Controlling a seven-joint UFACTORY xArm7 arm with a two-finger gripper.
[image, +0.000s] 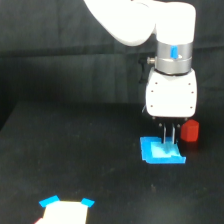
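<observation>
My white arm reaches down at the right, its gripper (168, 134) low over a small blue-bordered square (153, 152), the two thin fingers reaching down to it. Whether anything is between them is too small to tell. A red block (190, 131) stands just right of and behind the gripper.
A pale sheet with blue tape corners (65, 212) lies at the lower left, with small reddish items at its left edge. The dark table is otherwise clear in the middle and left; a dark backdrop stands behind.
</observation>
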